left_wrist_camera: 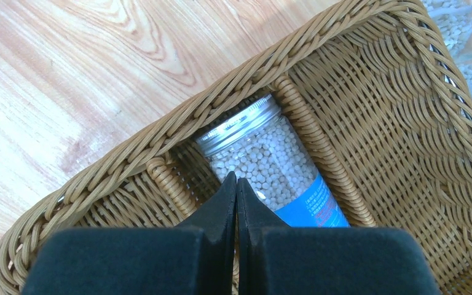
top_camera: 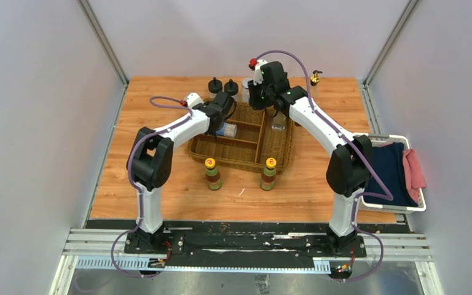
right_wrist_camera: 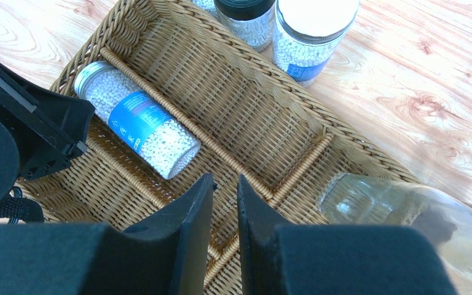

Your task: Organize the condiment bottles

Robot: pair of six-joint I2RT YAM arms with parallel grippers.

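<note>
A clear jar [right_wrist_camera: 139, 120] of pale pellets, with a blue label and silver lid, lies on its side in a left-hand compartment of the wicker basket [top_camera: 239, 163]. Its lid faces the basket's left wall. My left gripper is shut above the jar, its fingertips meeting with nothing between them. The jar lies outside those fingers. Over the basket's divider, my right gripper stands slightly open and empty. An empty-looking clear bottle [right_wrist_camera: 369, 200] stands upright in the right-hand compartment. Two brown-and-green bottles with yellow caps, one left [top_camera: 212, 176] and one right [top_camera: 268, 175], stand before the basket.
Behind the basket stand two black-topped containers, one left [top_camera: 215, 86] and one right [top_camera: 231, 88], and a white-lidded jar [right_wrist_camera: 316, 37]. A gold-topped pump bottle [top_camera: 315, 78] is at back right. A white laundry basket [top_camera: 422, 200] sits off the table's right side. The front tabletop is mostly clear.
</note>
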